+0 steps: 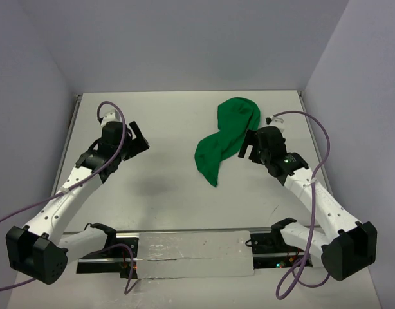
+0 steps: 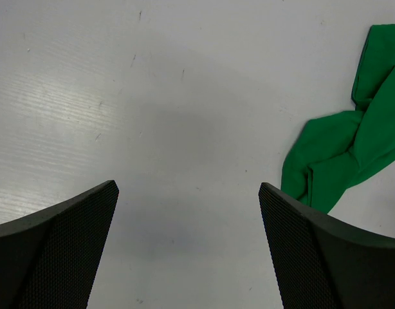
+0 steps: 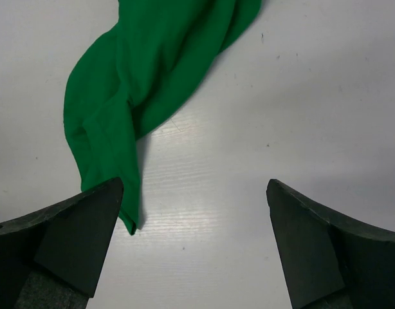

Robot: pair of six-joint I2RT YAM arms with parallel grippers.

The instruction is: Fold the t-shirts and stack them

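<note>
One green t-shirt (image 1: 228,134) lies crumpled in a long bunch on the white table, right of the middle, a narrow end pointing to the front. Its sleeves and hem cannot be made out. My left gripper (image 1: 141,138) hovers over the bare left half, well apart from the cloth; in the left wrist view the shirt (image 2: 352,145) shows at the right edge. Close by the shirt's right side is my right gripper (image 1: 246,145). In the right wrist view the shirt (image 3: 152,58) runs behind the left finger (image 3: 88,235). Both grippers stand open with nothing between their fingers.
The white table (image 1: 165,199) is otherwise bare, with free room at the left, centre and front. Grey walls enclose it at the back and both sides. Purple cables (image 1: 326,138) loop along both arms.
</note>
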